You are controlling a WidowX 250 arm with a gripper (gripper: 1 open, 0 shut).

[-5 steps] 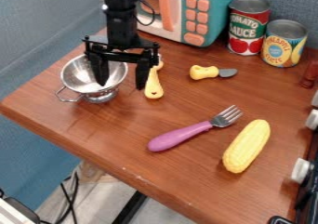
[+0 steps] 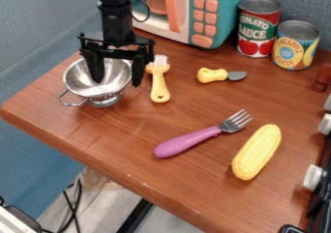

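My black gripper point(image 2: 116, 61) hangs at the upper left, over a small metal colander point(image 2: 91, 87) with a side handle on the table point(image 2: 155, 189). Its fingers reach down around the colander's rim; whether they are open or touching it is unclear. Just right of it lies a yellow-handled utensil point(image 2: 159, 82) with a white head. A pink-handled fork point(image 2: 195, 137) and a toy corn cob point(image 2: 256, 152) lie toward the front.
A toy microwave point(image 2: 207, 14) stands at the back, with two cans point(image 2: 257, 29) point(image 2: 295, 48) beside it. A yellow-handled tool point(image 2: 215, 75) lies mid-table. Appliances line the right edge point(image 2: 316, 169).
My gripper has shifted left and slightly up over the colander, uncovering more of the yellow-handled utensil. The objects on the table look unmoved.
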